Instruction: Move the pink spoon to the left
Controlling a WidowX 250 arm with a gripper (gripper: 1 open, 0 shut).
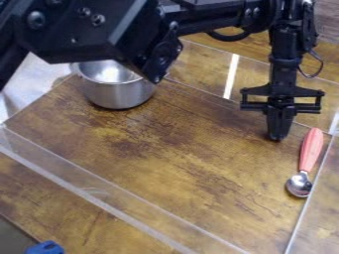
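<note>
A spoon with a pink handle (310, 151) and a metal bowl lies on the wooden table at the right, its bowl toward the near side. To the left of the handle's far end, my gripper (277, 135) points down with its fingers together. Nothing shows between them, and a small gap of table separates them from the spoon.
A silver pot (115, 87) stands at the back left, partly under the arm (119, 35). At the lower left corner sits a blue object (46, 247). The middle of the wooden table (172, 159) is bare, crossed by pale tape lines.
</note>
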